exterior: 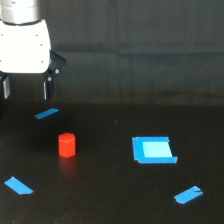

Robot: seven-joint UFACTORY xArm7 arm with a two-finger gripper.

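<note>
A small red block (67, 145) stands on the dark table, left of the middle. Up at the left, above the table and behind the block, hangs my white gripper (26, 91). Its two dark fingers (46, 90) are spread wide apart, with nothing between them. To the right lies a pale square (156, 149) framed by blue tape (137, 150); nothing rests on it.
Strips of blue tape mark the table at the front left (18, 186), back left (46, 113) and front right (188, 195). Between the block and the taped square the table (105, 150) is bare. A dark curtain (140, 60) hangs behind.
</note>
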